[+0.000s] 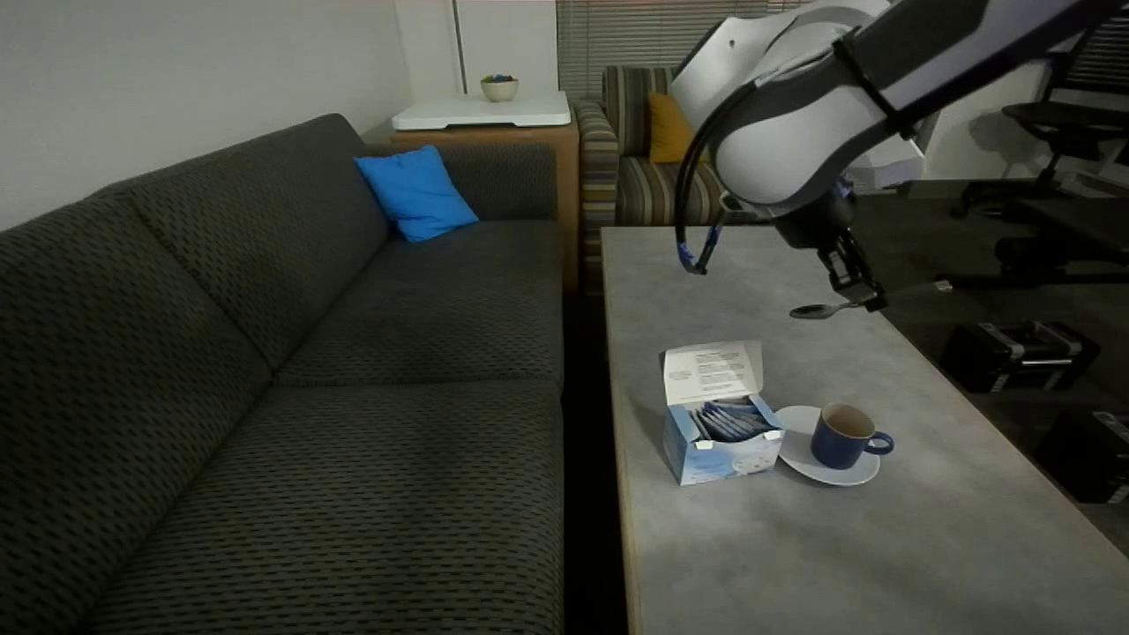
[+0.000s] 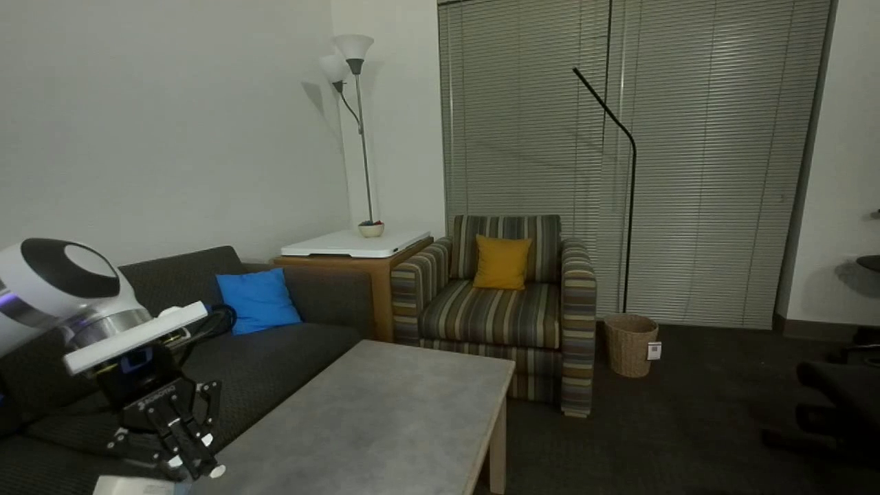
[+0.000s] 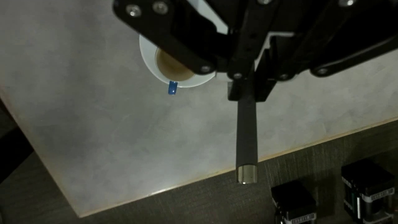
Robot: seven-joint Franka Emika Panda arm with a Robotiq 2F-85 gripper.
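A spoon [image 1: 815,311] is clamped in my gripper [image 1: 873,301], held in the air over the far part of the table. Its metal bowl points left in exterior view 1; in the wrist view the dark handle [image 3: 247,134] with a metal end cap runs down from the shut fingers [image 3: 234,91]. Nearer the camera, a blue cup [image 1: 838,439] with a tan inside stands upright on a white saucer [image 1: 815,473]. The wrist view shows that saucer [image 3: 149,56] and the cup [image 3: 172,69], partly covered by the gripper's linkage. Exterior view 2 shows the gripper [image 2: 198,470] from another side, the spoon unclear there.
Left of the saucer stands an open box of sachets [image 1: 725,450], lid raised. The grey table [image 1: 741,561] is bare in front and at the far end. A dark sofa [image 1: 423,423] runs along its left; black cases [image 1: 1021,354] lie on the floor to the right.
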